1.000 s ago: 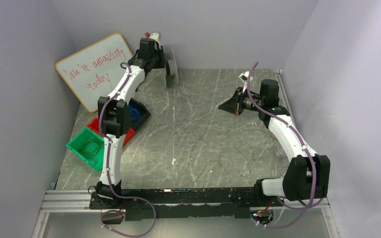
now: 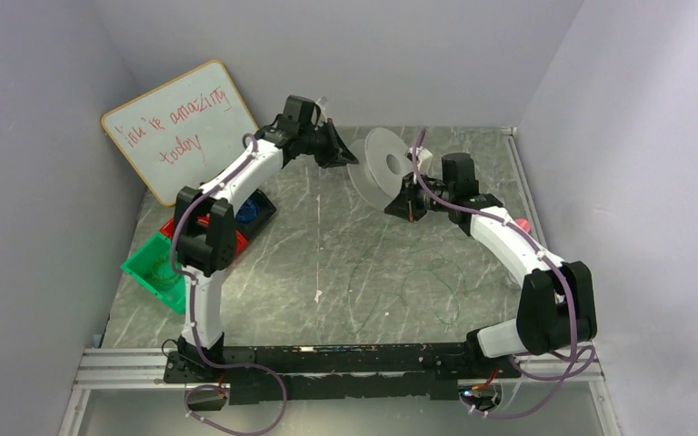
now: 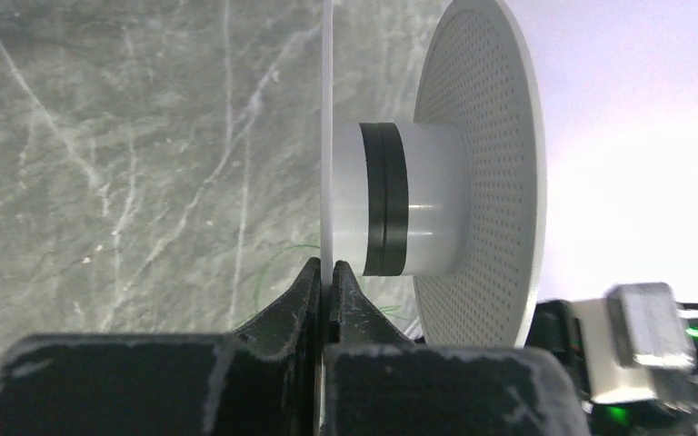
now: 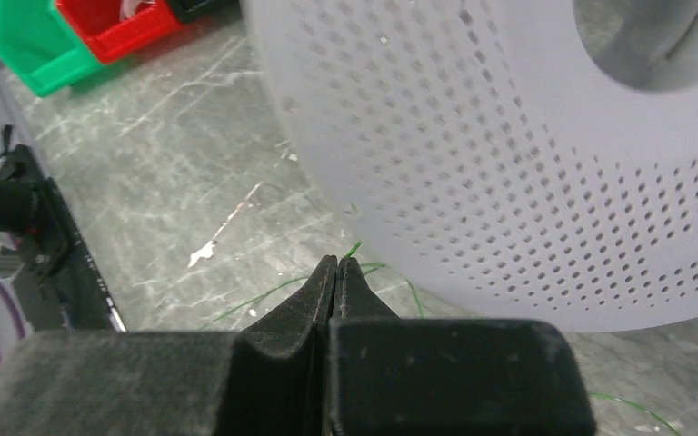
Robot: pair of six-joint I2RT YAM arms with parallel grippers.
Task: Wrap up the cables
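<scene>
A white spool point(image 2: 383, 150) with perforated flanges hangs between the arms at the upper middle; in the left wrist view its core point(image 3: 432, 195) has black bands. My left gripper point(image 2: 352, 160) is shut on the spool's near flange edge point(image 3: 325, 136). My right gripper point(image 2: 396, 211) is shut just beside the spool; in the right wrist view a thin green strand point(image 4: 354, 247) shows at its fingertips, though whether it is held I cannot tell. Green cable point(image 2: 436, 271) lies in loose loops on the marble table point(image 2: 282, 300).
At the left are green point(image 2: 136, 268), red point(image 2: 236, 245) and black point(image 2: 265, 213) bins, the green one holding coiled cable. A whiteboard point(image 2: 173, 136) stands behind them. The middle front of the table is mostly free apart from the loops.
My left gripper has carried the spool rightward and toward the front. My right gripper has moved left and down in the top view, so the spool now sits right beside it.
</scene>
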